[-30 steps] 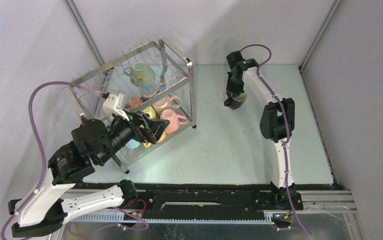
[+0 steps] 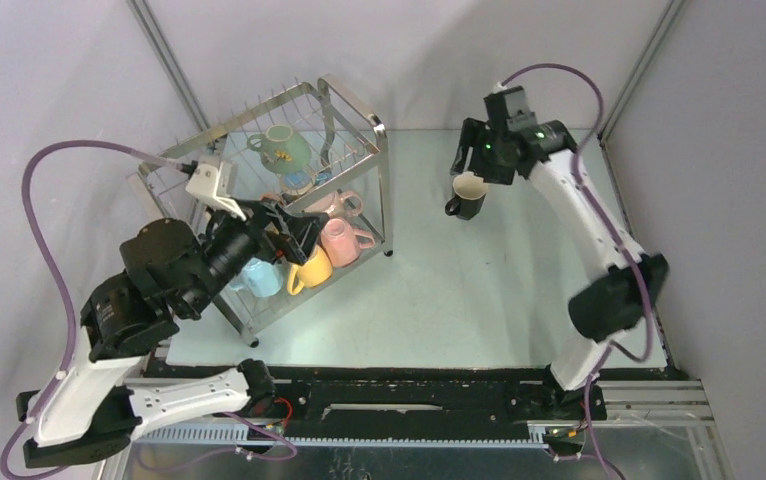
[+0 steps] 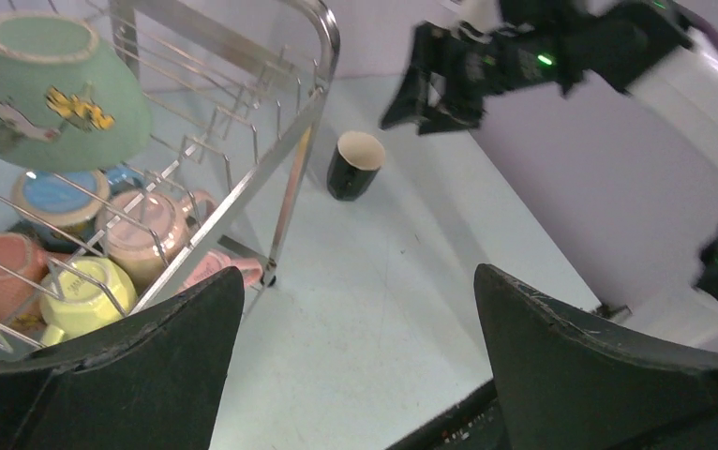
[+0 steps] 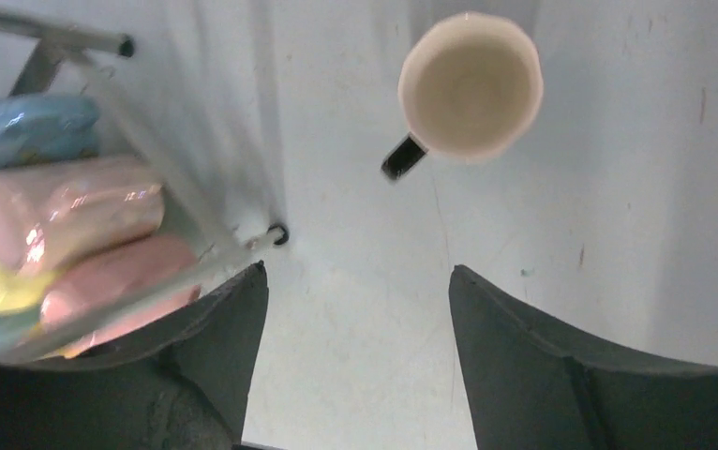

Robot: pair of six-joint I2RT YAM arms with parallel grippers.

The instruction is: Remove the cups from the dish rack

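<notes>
Upright on the table, the black cup [image 2: 469, 203] with a pale inside stands clear of the rack, its handle toward the front left. Above and behind it is my right gripper [image 2: 481, 168], part open and empty; the right wrist view shows the cup [image 4: 472, 89] beyond its fingers, apart from them. A green cup [image 2: 284, 149] rests upside down on the upper level of the dish rack [image 2: 389, 190]. Below it are pink cups [image 2: 341, 242], a yellow cup [image 2: 311, 268] and a blue cup [image 2: 261, 277]. My left gripper [image 2: 299, 235] hangs open over the rack's front side, holding nothing.
The metal rack leg [image 3: 294, 183] and its wire tines lie close to my left gripper. Walls bound the table [image 2: 439, 300] at the back and right. Its middle and front are bare.
My right gripper has left the black cup and risen, its arm swinging right; the cup is now standing straighter. My left arm has shifted slightly upward.
</notes>
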